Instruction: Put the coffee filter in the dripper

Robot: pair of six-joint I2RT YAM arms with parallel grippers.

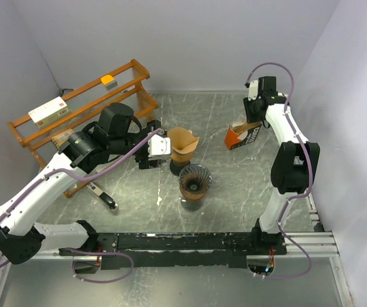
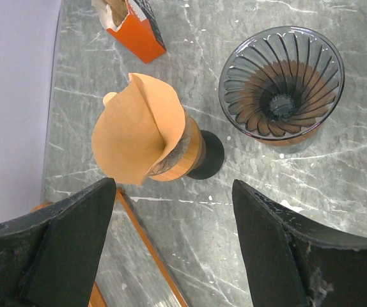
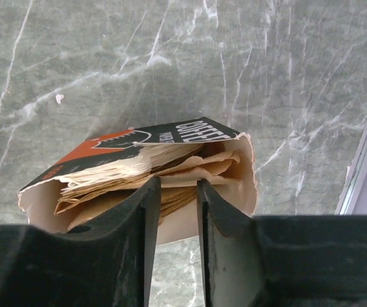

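An orange box of coffee filters (image 1: 242,134) stands at the back right, brown filters packed inside; my right gripper is part open right over it, fingertips at the filters (image 3: 126,173). My left gripper is open above the middle-left of the table, nothing between its fingers, with a paper-lined cup (image 2: 132,128) on a dark base below it. A ribbed smoked dripper (image 2: 279,77) stands empty on a holder in front of that, as the top view (image 1: 194,182) also shows.
A wooden rack (image 1: 81,107) with small boxes is at the left, a knife-like tool (image 1: 101,197) near it. The grey marble table (image 1: 247,192) is clear at front right; white walls close the back and sides.
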